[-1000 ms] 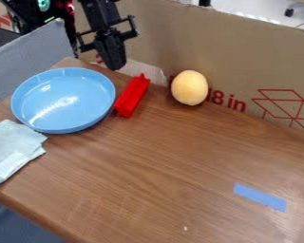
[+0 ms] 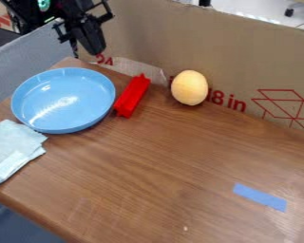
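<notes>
My gripper (image 2: pixel 94 47) is up at the top left, above the back edge of the table, with its fingers appearing shut and nothing visible between them. Below it a blue plate (image 2: pixel 64 99) rests on the wooden table. A red cylindrical object (image 2: pixel 133 96) lies just right of the plate, and a pale yellow round object (image 2: pixel 189 87) sits against the cardboard at the back.
A folded white cloth (image 2: pixel 8 152) lies at the left edge below the plate. A blue tape strip (image 2: pixel 258 197) is at the lower right. A cardboard wall (image 2: pixel 243 52) lines the back. The table's centre and right are clear.
My gripper has moved left and slightly up, away from above the red object. The objects on the table have not visibly moved.
</notes>
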